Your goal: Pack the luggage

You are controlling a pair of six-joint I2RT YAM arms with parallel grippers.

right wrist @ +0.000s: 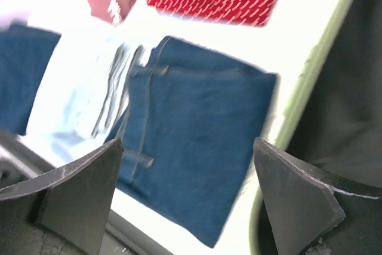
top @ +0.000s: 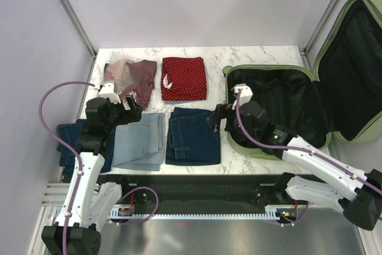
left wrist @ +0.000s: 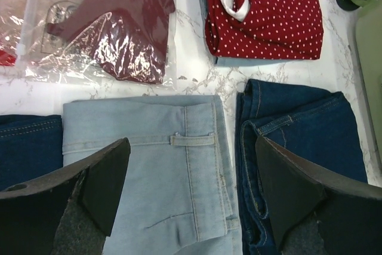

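My left gripper [top: 128,108] hangs open over the light blue folded jeans [left wrist: 143,177], nothing between its fingers. My right gripper [top: 216,116] is open above the middle dark folded jeans [right wrist: 191,135], near the suitcase's left edge. The open green suitcase [top: 274,88] is empty, its lid upright to the right. A red polka-dot folded garment [top: 185,76] lies at the back middle, beside bagged maroon clothing [top: 140,79]. More dark jeans [left wrist: 30,147] lie at the far left.
The marble table [top: 213,55] has narrow bare strips between the piles and along the back. Walls close it in at back and sides; a dark ledge runs along the front.
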